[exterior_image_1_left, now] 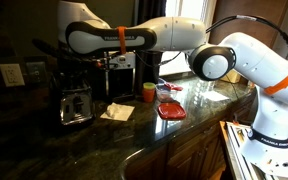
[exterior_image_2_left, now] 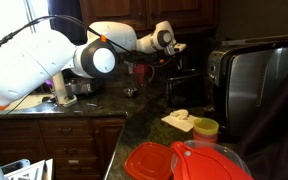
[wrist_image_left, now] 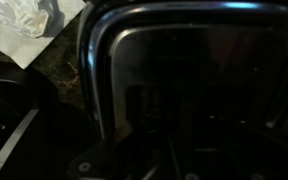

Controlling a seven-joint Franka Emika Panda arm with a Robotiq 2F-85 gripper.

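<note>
At the back left of the counter is a black and silver appliance (exterior_image_1_left: 75, 106). My gripper (exterior_image_1_left: 72, 77) is right at its top, the arm reaching in from the right. The fingers are shut on the appliance, though which part lies between the fingers is too dark to see. A glossy black panel (wrist_image_left: 194, 75) with a rounded rim fills most of the wrist view, very close to the camera. In exterior view 2 the gripper's end is lost in shadow.
A paper towel (exterior_image_1_left: 117, 112) lies to the right, with a metal toaster (exterior_image_1_left: 121, 79) behind it. Farther right are a yellow-green cup (exterior_image_1_left: 148, 92) and a red container (exterior_image_1_left: 171, 111). The front-left counter (exterior_image_1_left: 94, 155) is clear.
</note>
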